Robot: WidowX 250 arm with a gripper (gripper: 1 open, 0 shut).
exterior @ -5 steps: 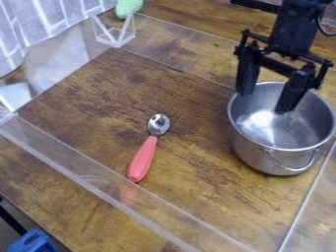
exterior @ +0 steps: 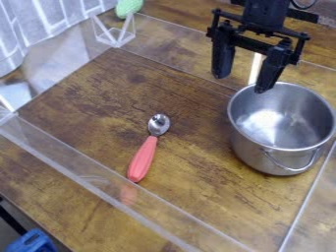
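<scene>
My black gripper (exterior: 249, 63) hangs at the top right, above and just behind a steel pot (exterior: 280, 135), its two fingers spread apart with nothing seen held between them. The pot stands on the right of the wooden table. A spoon with a pink handle (exterior: 143, 157) and metal head lies left of the pot, apart from it.
Clear plastic walls edge the table (exterior: 83, 108) along the front, right and back. A green object (exterior: 128, 7) is at the top left, a blue object (exterior: 33, 241) at the lower left corner. The table's left middle is bare.
My gripper has moved up and to the left in view, away from over the pot's middle. The pot and spoon have stayed put.
</scene>
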